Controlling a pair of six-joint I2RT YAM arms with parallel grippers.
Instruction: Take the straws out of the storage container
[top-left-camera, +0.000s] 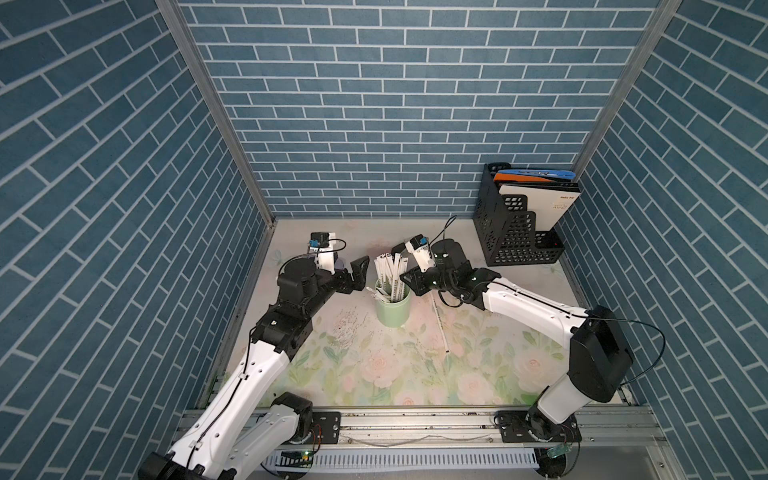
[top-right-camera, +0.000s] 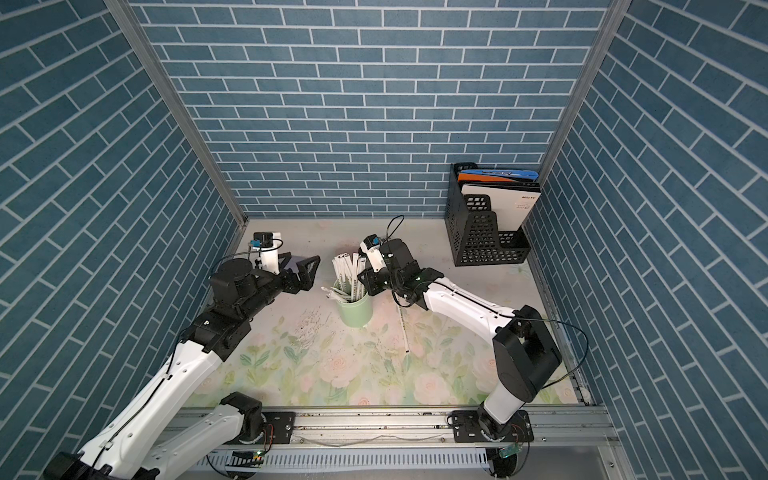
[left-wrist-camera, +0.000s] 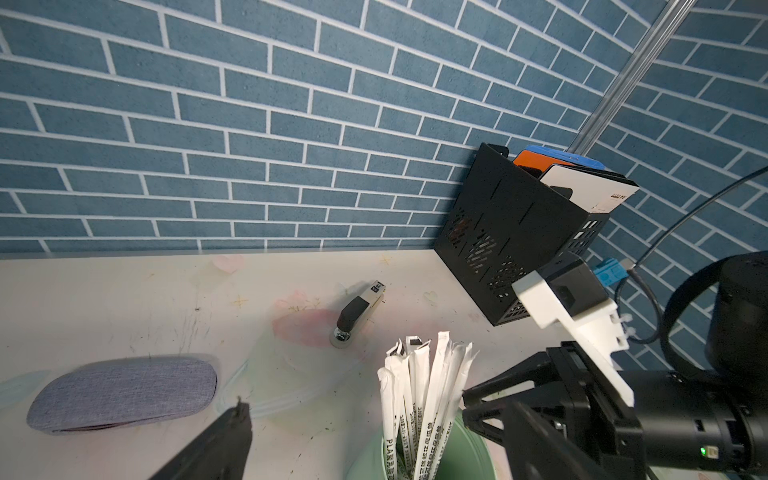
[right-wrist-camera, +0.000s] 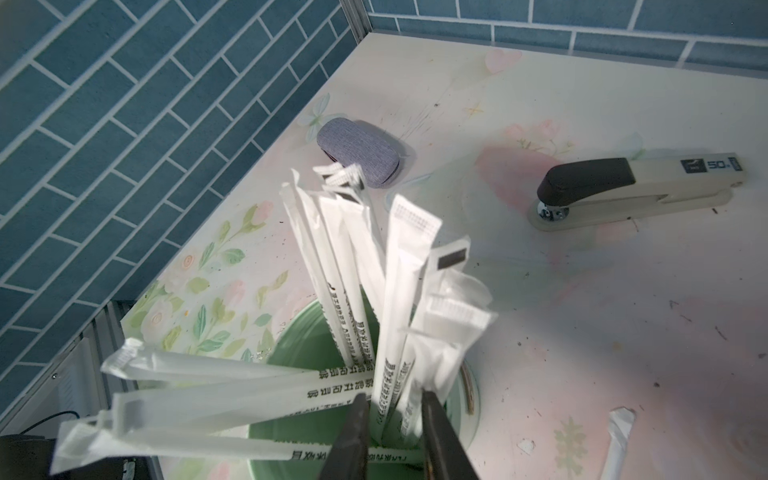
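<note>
A green container (top-left-camera: 392, 315) holds several white wrapped straws (right-wrist-camera: 404, 264), some upright, some leaning out over the rim to the left. My left gripper (top-left-camera: 360, 273) stands open just left of it, with nothing between its fingers. My right gripper is at the straws from the right, at rim height. In the right wrist view its fingertips are low among the straw bundle, part apart; I cannot tell if any straw is between them. One loose straw (top-left-camera: 439, 328) lies on the table right of the container.
A black file organiser (top-left-camera: 520, 240) with folders stands at the back right. A stapler (right-wrist-camera: 640, 188) lies behind the container, and a grey pouch (left-wrist-camera: 120, 392) at the back left. The front of the floral table is clear.
</note>
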